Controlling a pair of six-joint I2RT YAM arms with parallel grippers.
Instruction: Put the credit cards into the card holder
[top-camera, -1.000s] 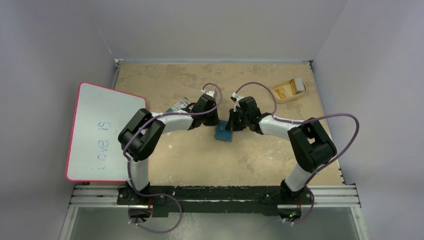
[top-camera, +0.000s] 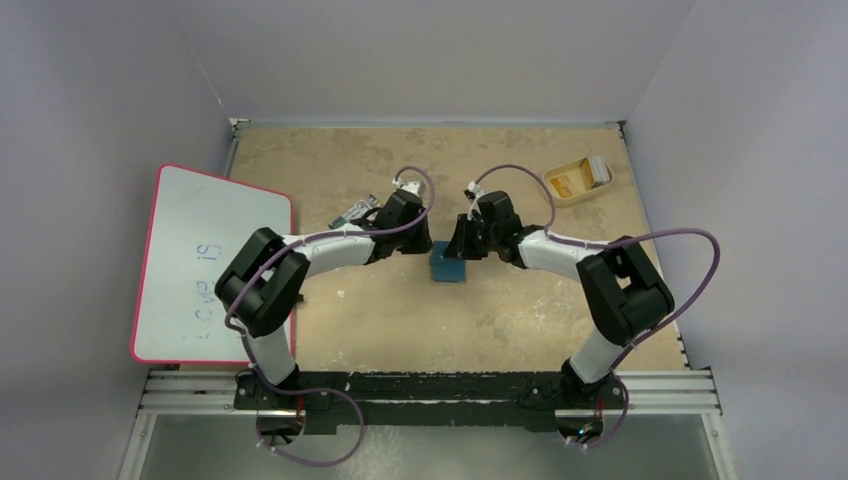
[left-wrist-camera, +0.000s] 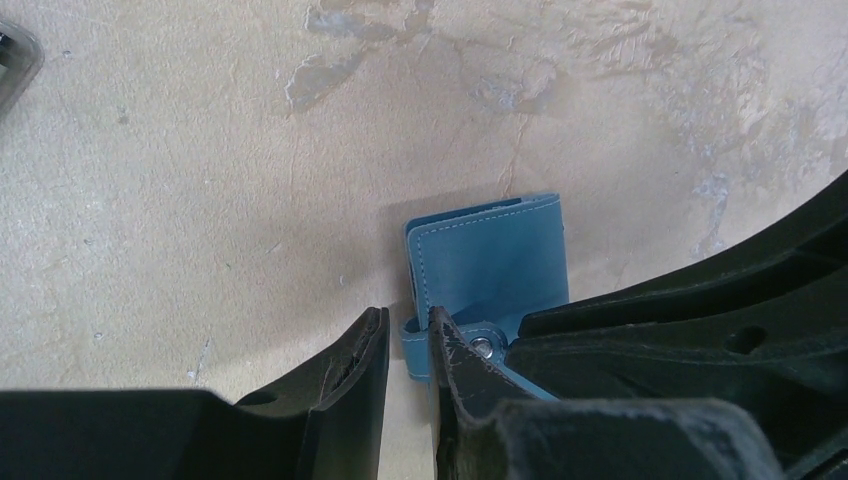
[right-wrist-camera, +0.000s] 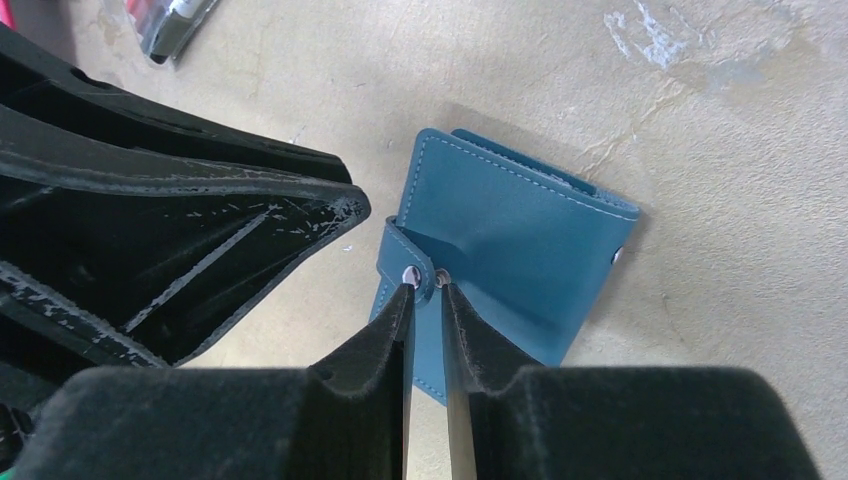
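Observation:
The blue card holder (top-camera: 449, 270) lies flat on the table between my two arms. Its strap (left-wrist-camera: 420, 352) with a metal snap shows in the left wrist view, and in the right wrist view the strap (right-wrist-camera: 408, 262) stands slightly raised beside a second snap part on the holder (right-wrist-camera: 520, 230). My left gripper is partly open over the holder's left edge, nothing between its fingers. My right gripper is shut, its tips at the snap, with nothing visible held. No credit cards show clearly in the wrist views.
A tan tray (top-camera: 566, 198) at the back right holds a yellow item and a pale stack, too small to identify. A clear packet (top-camera: 355, 212) lies behind my left arm. A whiteboard (top-camera: 180, 270) covers the left side. The front of the table is clear.
My left gripper drew left. The holder, slightly askew a second ago, now lies straighter. My right arm has barely moved.

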